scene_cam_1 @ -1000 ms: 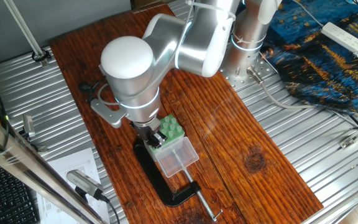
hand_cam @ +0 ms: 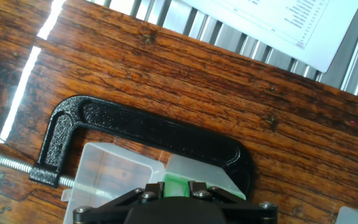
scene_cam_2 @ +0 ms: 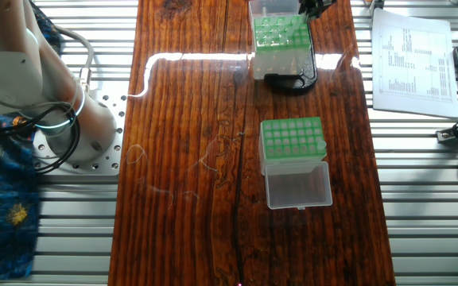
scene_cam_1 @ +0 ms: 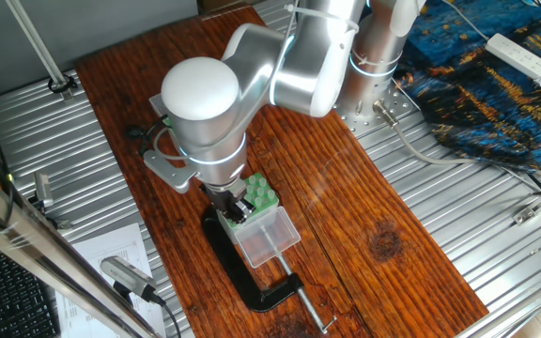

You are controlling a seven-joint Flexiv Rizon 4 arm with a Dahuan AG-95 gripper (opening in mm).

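Observation:
In exterior view 1 my gripper points down over the near left edge of a green tip rack in a clear box, whose open lid lies toward the camera. The wrist view has my gripper low in the frame, its fingertips a small gap apart. Green shows in that gap; whether it is the rack below or something held is unclear. Exterior view 2 shows that green rack at the top, with part of my gripper beside it. A second green rack sits in another open clear box.
A black C-clamp lies alongside the first box, its threaded screw reaching past the lid. Printed paper and a keyboard are off the board's side. The wooden board is bare on its right part.
The arm's wrist has shifted slightly to the right in exterior view 1. The rack, lid and clamp have stayed where they were.

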